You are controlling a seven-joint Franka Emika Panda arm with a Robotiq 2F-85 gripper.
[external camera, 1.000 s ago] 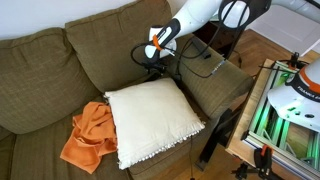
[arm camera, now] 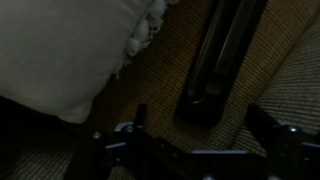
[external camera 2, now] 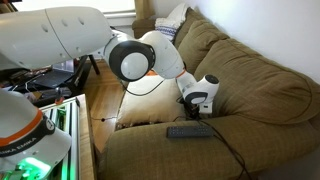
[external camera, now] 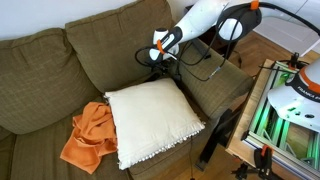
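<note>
A long black object, like a remote control [arm camera: 218, 70], lies on the brown sofa seat in the wrist view, its rounded near end just ahead of my gripper. The fingers stand open, one finger to each side of that end, with nothing held. In exterior view 1 my gripper [external camera: 160, 68] is low between the backrest and the white cushion [external camera: 152, 118]; its fingertips are hard to make out there. From the other side, exterior view 2 shows my gripper [external camera 2: 190, 113] near a dark flat object [external camera 2: 190, 131]; I cannot tell whether it is the same one.
The white cushion's fringed edge [arm camera: 140, 35] is close on the left in the wrist view. An orange cloth [external camera: 90, 137] lies left of the cushion. The sofa backrest [external camera: 125, 45] and right armrest [external camera: 215, 85] border my gripper. A loose cable crosses the armrest.
In exterior view 1 my arm's wrist has shifted slightly right and down over the last second. The cushion and cloth have not moved.
</note>
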